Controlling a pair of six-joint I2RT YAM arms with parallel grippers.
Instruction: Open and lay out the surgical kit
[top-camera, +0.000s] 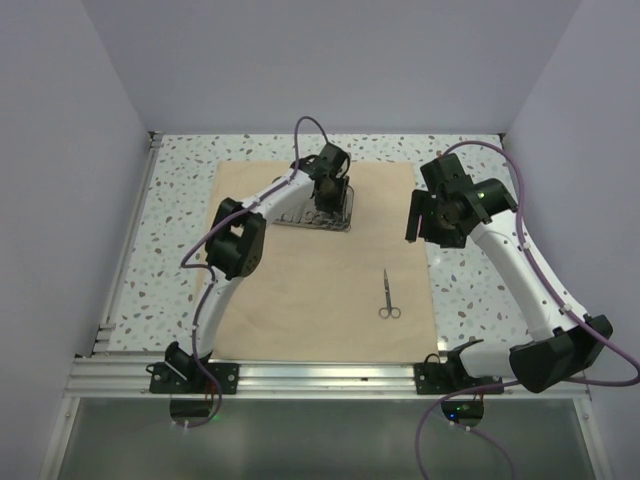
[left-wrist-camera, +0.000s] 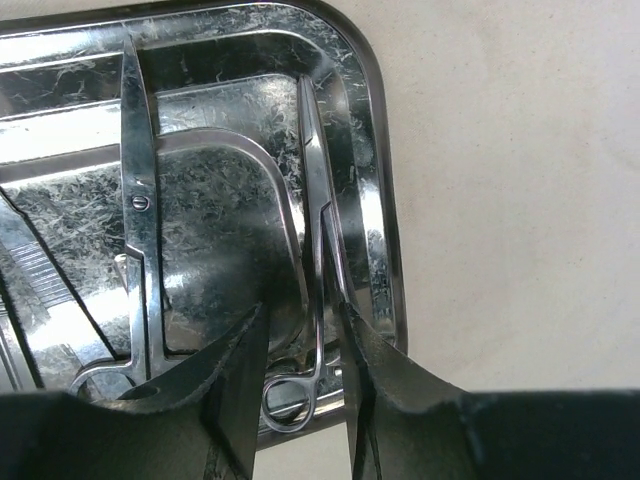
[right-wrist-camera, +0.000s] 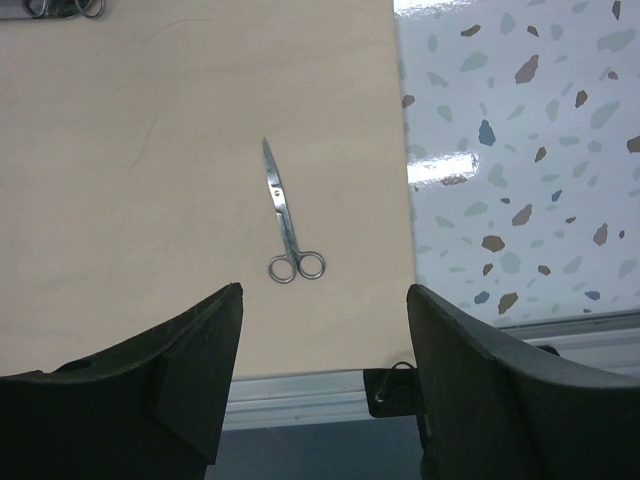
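The metal tray sits at the back of the beige cloth with several instruments in it. In the left wrist view, slim forceps with ring handles lie along the tray's right side; larger scissors lie left of them. My left gripper is part open, its fingers on either side of the slim forceps near the handle rings. Whether they touch it I cannot tell. Small scissors rest alone on the cloth. My right gripper is open with nothing between its fingers, raised over the cloth's right edge.
A tweezer-like tool lies at the tray's left in the left wrist view. The beige cloth is bare in front of the tray, left of the small scissors. Speckled tabletop shows on the right.
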